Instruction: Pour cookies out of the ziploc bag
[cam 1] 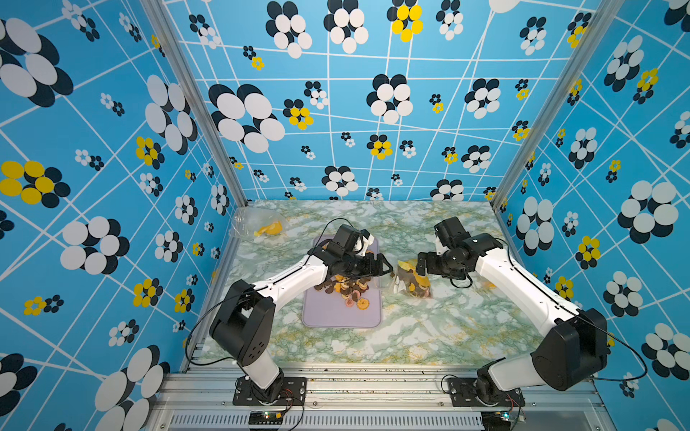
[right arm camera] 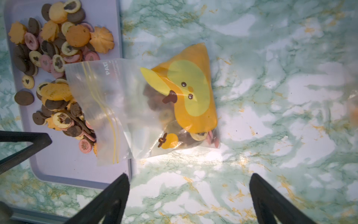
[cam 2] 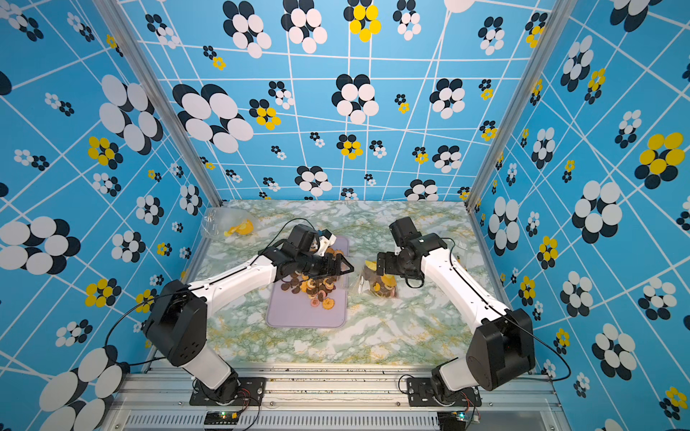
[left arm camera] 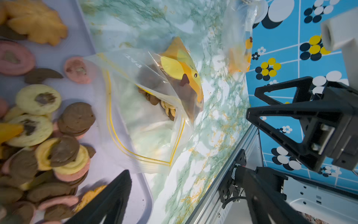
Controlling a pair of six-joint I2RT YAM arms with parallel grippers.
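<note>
A clear ziploc bag [right arm camera: 179, 108] with a yellow duck print lies flat on the table, its mouth over the right edge of the lavender tray [right arm camera: 74, 168]. Dark and pale cookies still show inside the bag's closed end. On the tray is a heap of loose chocolate, pink and yellow cookies [left arm camera: 67, 149]. My left gripper is open above the tray's right side, apart from the bag. Over the bag, my right gripper also stands open, with nothing between its fingers.
Another clear bag [cam 1: 258, 222] with a yellow figure lies at the back left. A further clear bag [left arm camera: 238, 37] rests toward the right side, partly seen. Bare marble table lies in front of the tray and bag.
</note>
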